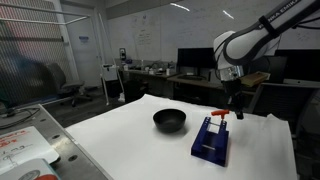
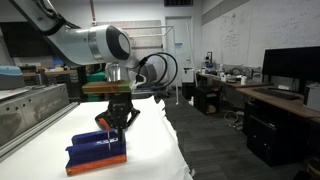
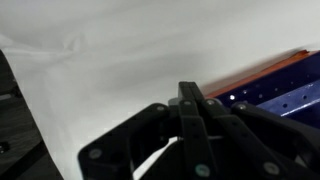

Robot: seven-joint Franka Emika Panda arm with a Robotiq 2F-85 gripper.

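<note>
A dark blue rack (image 1: 209,146) stands on the white table, with a red handle-like piece (image 1: 220,113) at its top. From the other side, the blue rack (image 2: 95,142) shows an orange strip (image 2: 97,165) low along its side. My gripper (image 1: 236,104) is low beside the red piece, at the rack's right rear in exterior view 1. In the wrist view, the black fingers of the gripper are close together, next to the orange edge (image 3: 262,74) and the perforated blue side. Whatever may be between the fingertips is hidden.
A black bowl (image 1: 170,121) sits left of the rack. The white table (image 1: 125,140) is clear at its left and front. Desks with monitors (image 1: 197,59) stand behind.
</note>
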